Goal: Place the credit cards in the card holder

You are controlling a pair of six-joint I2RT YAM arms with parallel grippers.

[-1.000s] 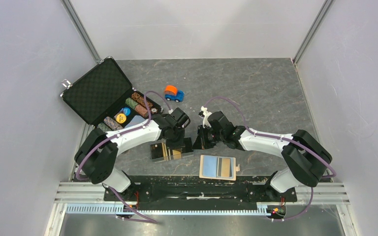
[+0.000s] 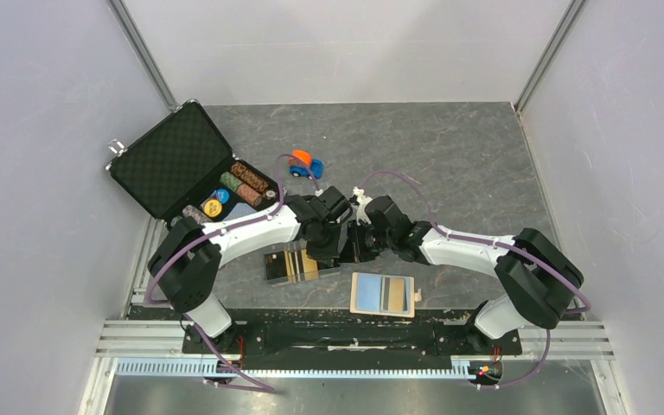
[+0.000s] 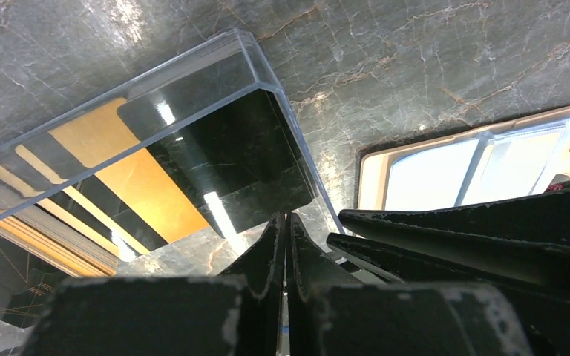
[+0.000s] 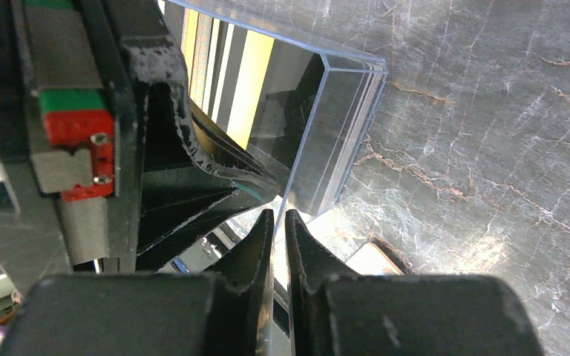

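Observation:
A clear plastic box (image 2: 278, 268) with black and gold cards (image 3: 159, 200) inside lies left of the table's front middle. In the left wrist view my left gripper is shut over its right end, with nothing between the fingers. My right gripper is shut on the clear edge of the box (image 4: 325, 111) at its right end. A beige card holder with blue and tan sections (image 2: 368, 292) lies to the right, apart from both grippers. Part of the box is hidden under the left arm in the top view.
An open black case (image 2: 175, 156) with chips and small tins stands at the back left. A blue and orange toy car (image 2: 306, 165) sits behind the arms. The back and right of the table are otherwise clear.
My left gripper has moved right along the box, closer to the right one. The right arm, the box and the card holder look unmoved.

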